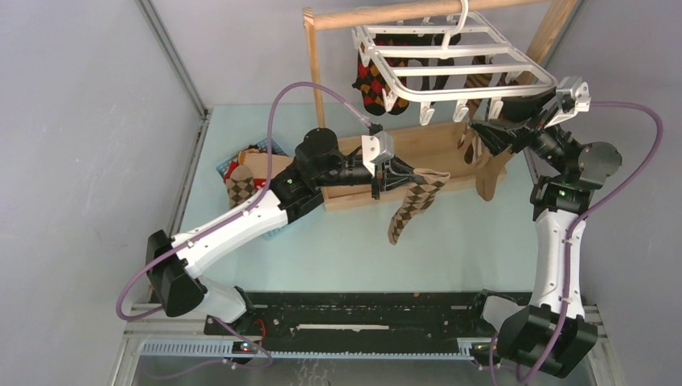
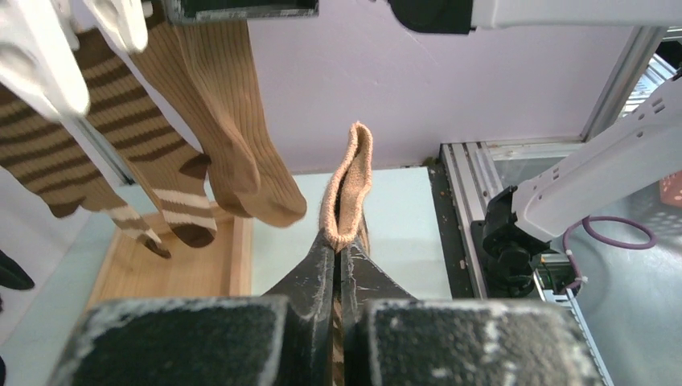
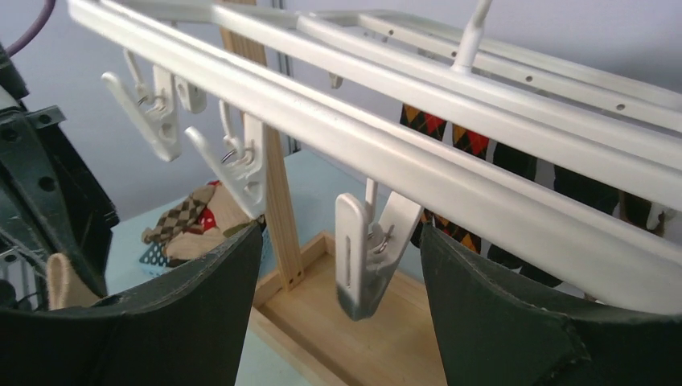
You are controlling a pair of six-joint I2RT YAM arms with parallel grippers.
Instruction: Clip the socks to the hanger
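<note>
Pinched at its cuff, a brown argyle sock (image 1: 417, 207) hangs from my left gripper (image 1: 411, 178), which is shut on it in front of the rack. The left wrist view shows the sock's tan cuff (image 2: 348, 189) rising above the closed fingertips. My right gripper (image 1: 491, 123) is open at the front right corner of the white hanger (image 1: 450, 94). In the right wrist view, a white clip (image 3: 351, 257) appears between its spread fingers, apparently untouched. Brown socks (image 2: 233, 121) and striped socks (image 2: 133, 112) hang from the hanger's right side.
Red-and-black argyle socks (image 1: 372, 84) hang at the hanger's left. A blue basket (image 1: 280, 149) with more socks stands behind the left arm. The wooden stand's posts (image 1: 315, 76) flank the hanger; the table front is clear.
</note>
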